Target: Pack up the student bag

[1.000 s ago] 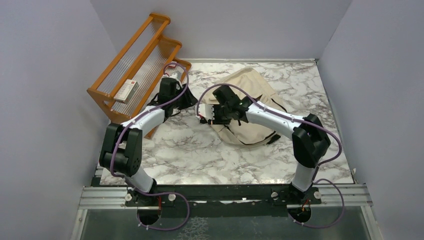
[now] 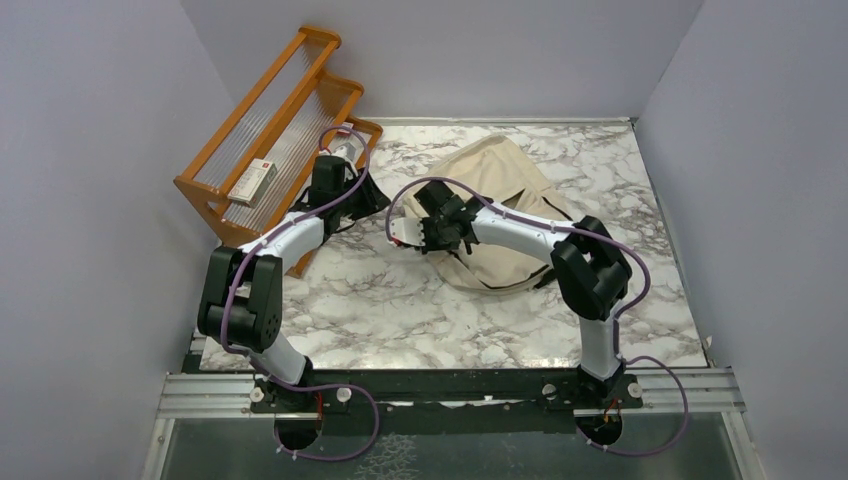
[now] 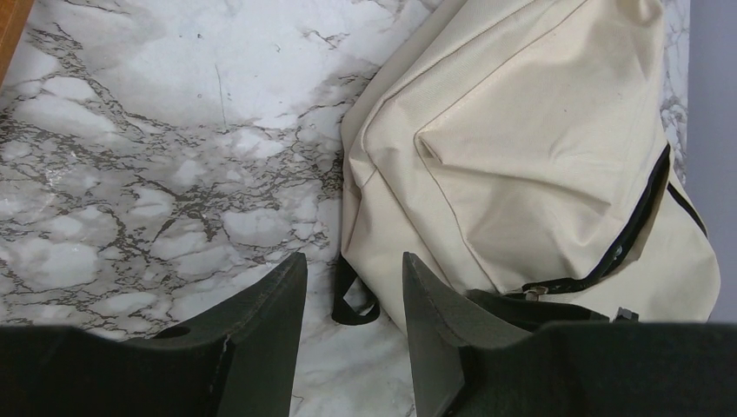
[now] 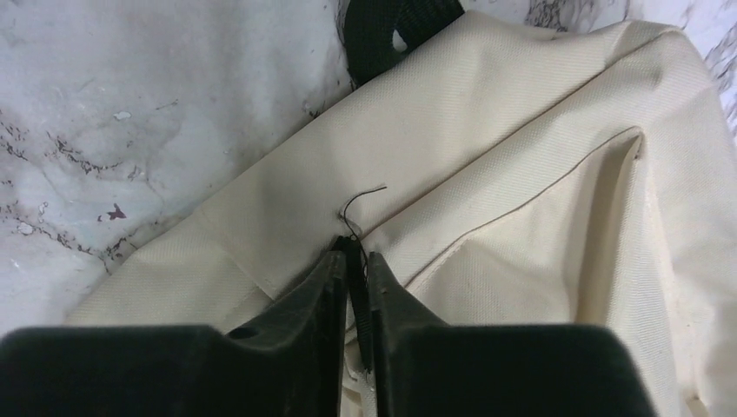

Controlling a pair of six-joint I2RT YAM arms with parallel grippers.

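The cream cloth bag lies on the marble table, its black zipper visible in the left wrist view. Over the bag's left part, my right gripper has its fingers close together, with a narrow black strip, which looks like a zipper pull or tape, between them. Whether they clamp it cannot be told. A thin dark thread sticks up beside it. My left gripper stands open, left of the bag and clear of it; beyond its fingertips a black strap loop shows at the bag's edge.
A wooden rack stands at the back left, close to my left arm, with a white box on it. Bare marble lies in front of the bag and at its right.
The right arm has moved left and slightly toward the front over the bag. My left arm has shifted slightly left. The bag looks almost unchanged.
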